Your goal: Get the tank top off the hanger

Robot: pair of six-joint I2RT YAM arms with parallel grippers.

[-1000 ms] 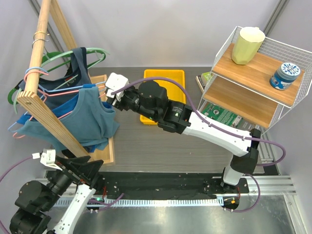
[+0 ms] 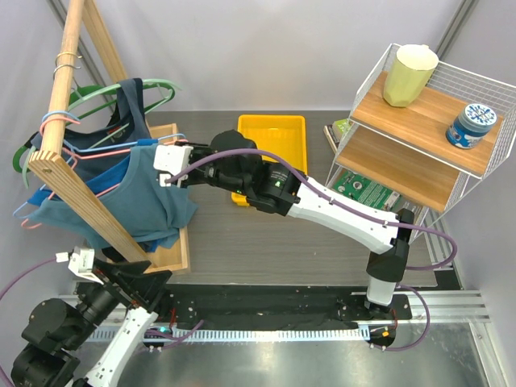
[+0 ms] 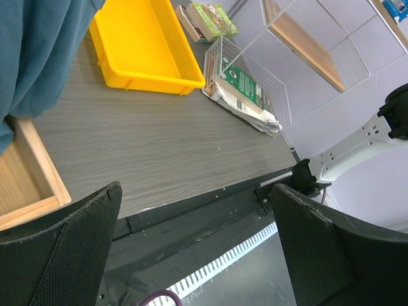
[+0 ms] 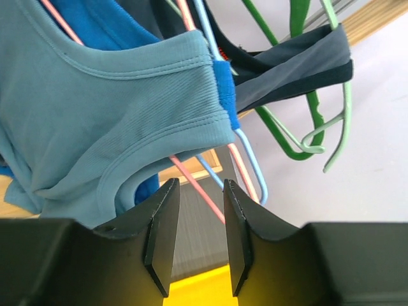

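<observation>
A teal tank top [image 2: 125,193] hangs from a pink hanger [image 2: 109,191] at the front of the wooden rack on the left. In the right wrist view the top's shoulder strap [image 4: 172,95] lies just beyond my right gripper, which is part open. The pink hanger's arm [image 4: 196,186] sticks out below the strap and crosses the gap between the fingers, not gripped. From above, my right wrist hides those fingertips. My left gripper is wide open and empty, low beside the rack's front foot.
Blue tops on blue hangers and a dark top [image 2: 129,113] on a green hanger [image 2: 165,89] hang close behind. A yellow bin [image 2: 274,133] sits in the middle. The wire shelf [image 2: 451,105] at right holds a yellow cup [image 2: 409,76] and a blue jar [image 2: 471,126].
My right arm has moved left and slightly down in the top view, bringing its gripper to the tank top's shoulder. The left arm and clothes look almost unchanged.
</observation>
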